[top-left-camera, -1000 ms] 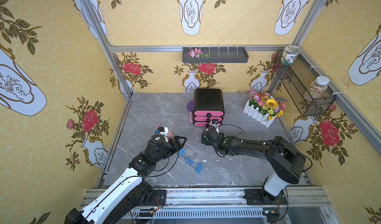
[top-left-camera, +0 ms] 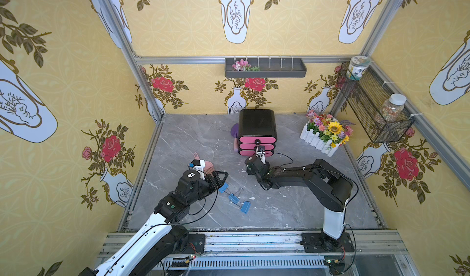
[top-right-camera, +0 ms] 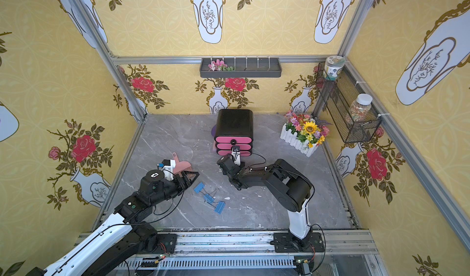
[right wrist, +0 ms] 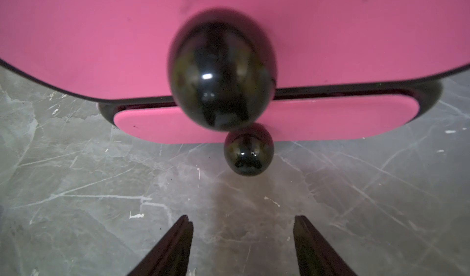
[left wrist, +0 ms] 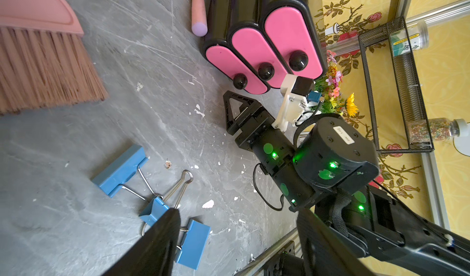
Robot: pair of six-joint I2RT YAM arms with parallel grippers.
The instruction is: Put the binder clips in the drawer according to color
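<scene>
Three blue binder clips lie in a row on the table: one clip point(left wrist: 120, 170), a middle clip point(left wrist: 155, 210) and a third point(left wrist: 193, 244). Beside them, my left gripper point(top-left-camera: 222, 177) hovers with empty, parted fingers, blurred in its wrist view. The black drawer unit point(top-left-camera: 257, 120) has three pink fronts with round black knobs, all seemingly shut. Just in front of its lower drawers stands my right gripper, fingers apart and nothing between them. In the right wrist view, a larger near knob point(right wrist: 222, 70) and a smaller lower knob point(right wrist: 248, 149) sit above the fingertips.
A pink brush point(left wrist: 44, 55) lies left of the clips, close to the left gripper. A flower box point(top-left-camera: 325, 134) stands right of the drawers, with a wire basket point(top-left-camera: 372, 104) on the right wall. The front right of the table is mostly clear.
The right arm has moved left, bringing its gripper nearer the drawer fronts. My left gripper has shifted slightly left and toward the front. The clips and drawers have not moved.
</scene>
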